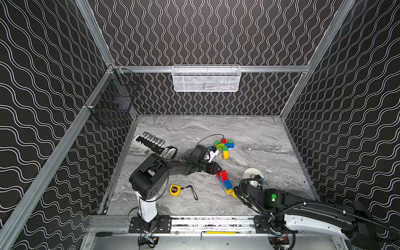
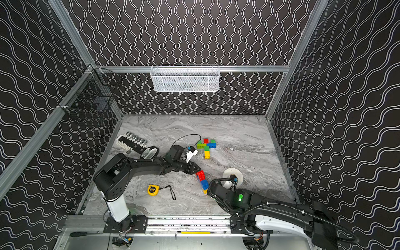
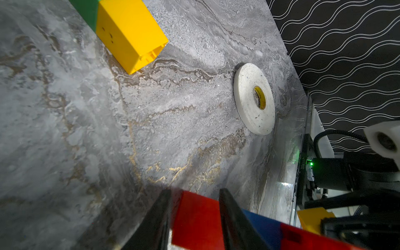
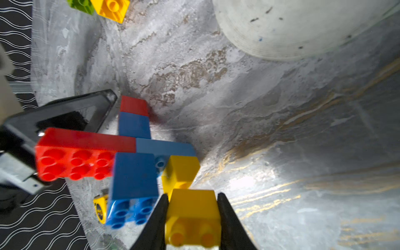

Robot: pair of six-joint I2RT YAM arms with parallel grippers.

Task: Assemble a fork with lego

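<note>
A lego assembly of red, blue and yellow bricks lies mid-table. My left gripper is at its red end, fingers part open around a red brick; whether they touch it I cannot tell. My right gripper is shut on a yellow brick, held beside the assembly's yellow end. A second assembly with green, red, blue and yellow bricks lies farther back.
A white tape roll lies right of the assembly. A tape measure with strap is at front left, a socket set at back left. Baskets hang on the walls. The back right of the table is clear.
</note>
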